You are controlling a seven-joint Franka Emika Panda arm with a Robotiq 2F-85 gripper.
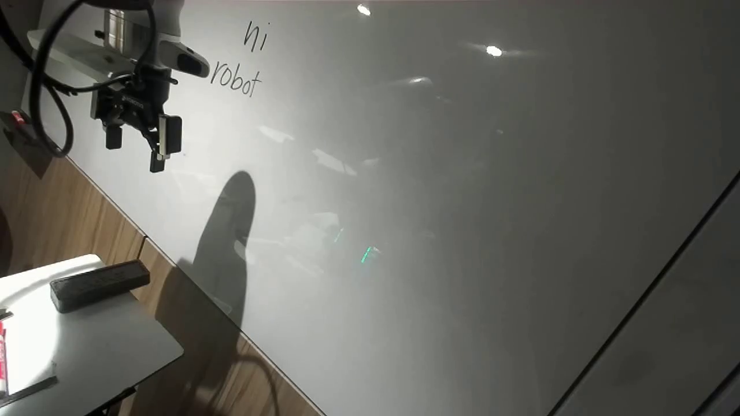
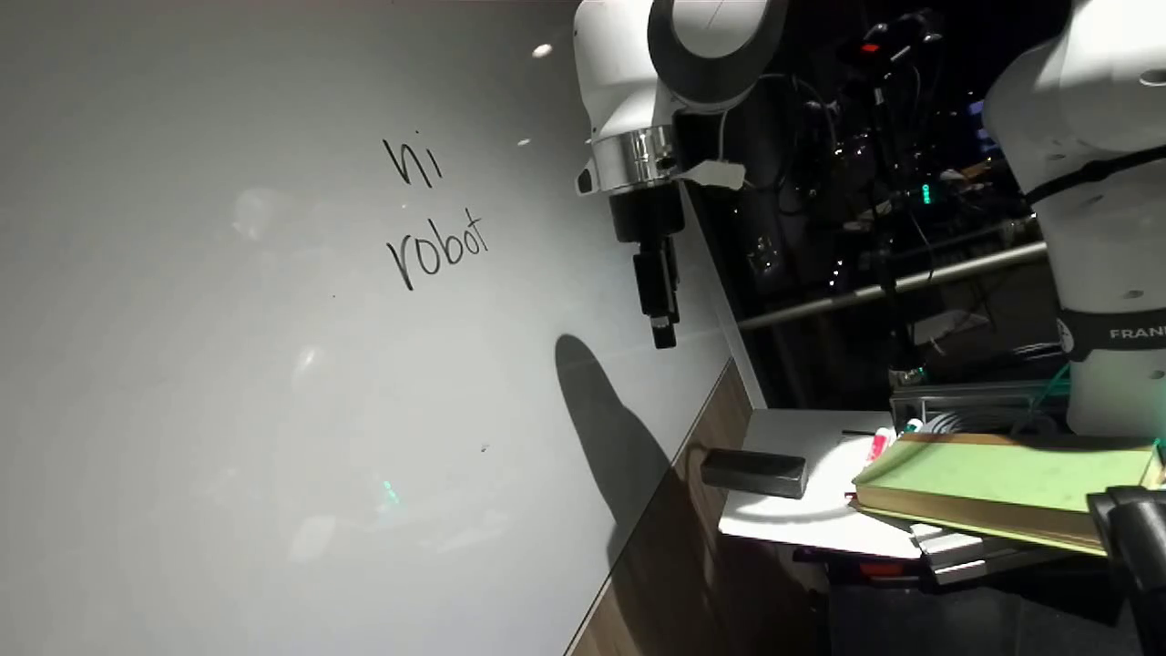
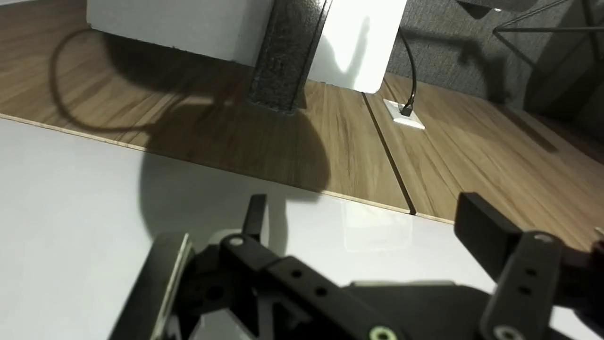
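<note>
My gripper stands open in the wrist view, its two dark fingers wide apart with nothing between them. From outside, the gripper (image 1: 132, 153) hangs in front of the whiteboard (image 1: 451, 208), below and left of the handwriting "hi robot" (image 1: 236, 80). In the second exterior view the same writing (image 2: 434, 246) is left of my gripper (image 2: 661, 333). A black eraser block (image 1: 100, 284) lies on the small white table (image 1: 132, 346), well below my gripper; the wrist view shows the eraser (image 3: 289, 56) jutting over the table's edge.
Red-marked markers (image 2: 880, 443) lie on the table by a green book (image 2: 995, 476). A wood panel (image 3: 351, 147) with a plugged-in outlet (image 3: 403, 114) runs under the whiteboard. The base of my own white arm (image 2: 1126, 219) stands at the right. Most of the board is clear.
</note>
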